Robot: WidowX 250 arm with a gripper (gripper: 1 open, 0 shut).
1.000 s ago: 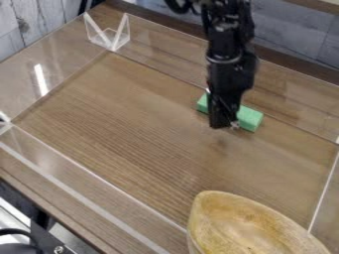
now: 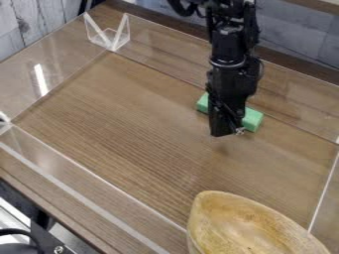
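The black robot arm hangs from the top of the view, and its gripper point(image 2: 228, 127) is low over the wooden table point(image 2: 126, 129), at the middle of a green block point(image 2: 251, 117). The gripper covers part of the block. The gripper looks shut; whether it touches the block is unclear.
A large yellow bowl point(image 2: 249, 228) sits at the bottom right. A clear wire or plastic stand point(image 2: 109, 32) is at the back left. The left and middle of the table are clear.
The gripper has shifted only slightly over the block. The block lies in much the same place.
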